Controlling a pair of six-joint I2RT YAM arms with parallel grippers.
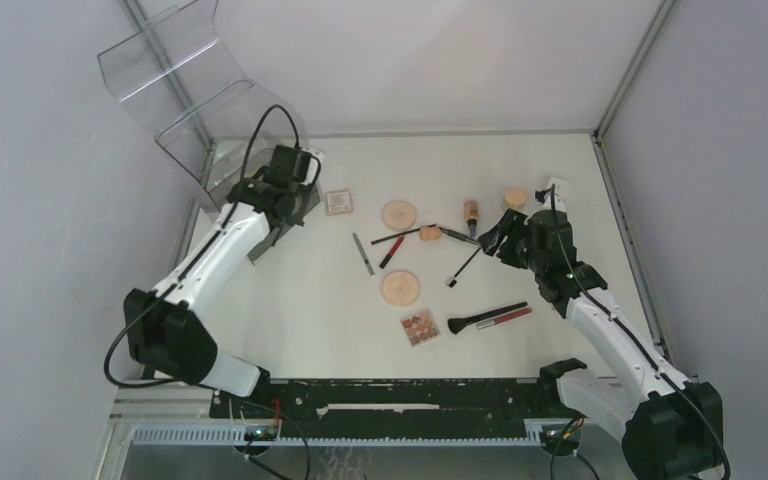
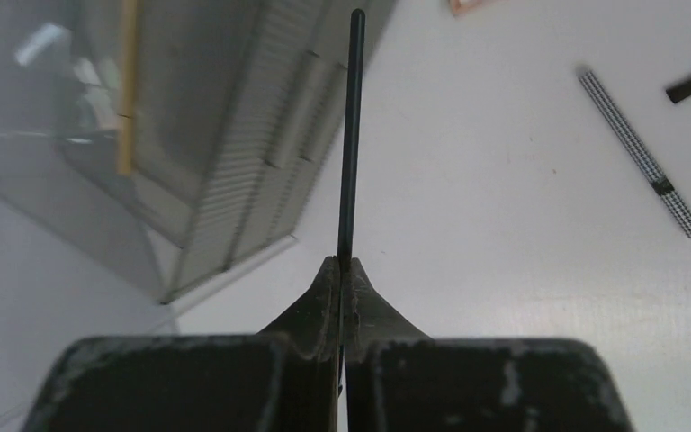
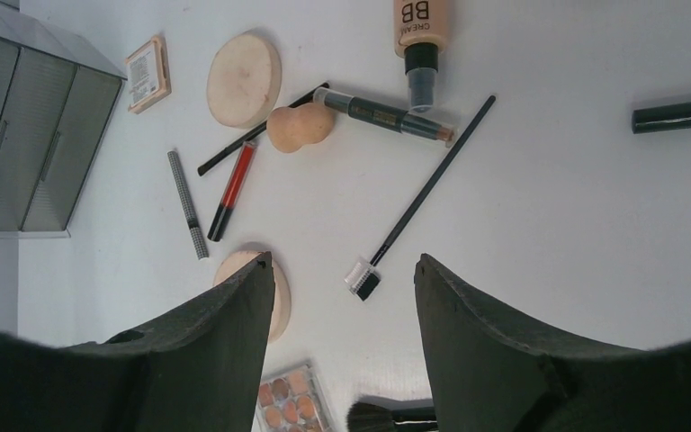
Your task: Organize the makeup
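Note:
My left gripper is shut on a thin black pencil [image 2: 352,144], held in front of the clear organizer [image 2: 270,171] at the back left, where a yellow stick [image 2: 127,99] shows. My right gripper hangs open over the right side. On the table lie a patterned pencil [image 3: 187,202], red lip pencil [image 3: 232,189], two round puffs [image 3: 243,79], sponge [image 3: 299,126], dual-ended stick [image 3: 382,117], BB cream [image 3: 421,27], spoolie brush [image 3: 418,198], palette [image 3: 290,400] and small compact [image 3: 147,74].
A large brush [image 1: 485,316] and red tube [image 1: 505,318] lie at the front right, a round jar [image 1: 515,196] at the back right. The clear lids [image 1: 170,60] tilt up over the left wall. The front left of the table [image 1: 330,350] is clear.

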